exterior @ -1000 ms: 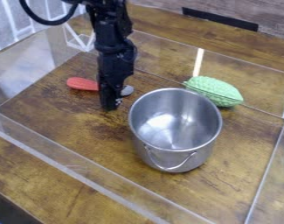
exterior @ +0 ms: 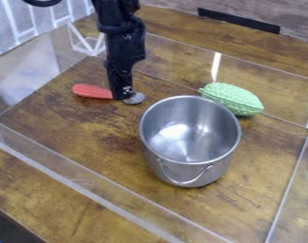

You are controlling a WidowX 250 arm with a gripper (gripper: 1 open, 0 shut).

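My black gripper [exterior: 124, 93] hangs over a utensil with a red handle [exterior: 90, 91] and a small grey round head [exterior: 135, 98], lying on the wooden table left of a steel pot. The fingertips are at the utensil near its head; I cannot see anything held between them, and the gripper looks shut.
The steel pot [exterior: 188, 142] with a wire handle stands at centre right. A pale green cabbage-like object [exterior: 232, 99] lies behind it on the right. Clear plastic walls edge the wooden surface [exterior: 81, 161], which is free at front left.
My gripper has moved back and slightly up, away from the front, toward the utensil. The utensil and pot look unmoved.
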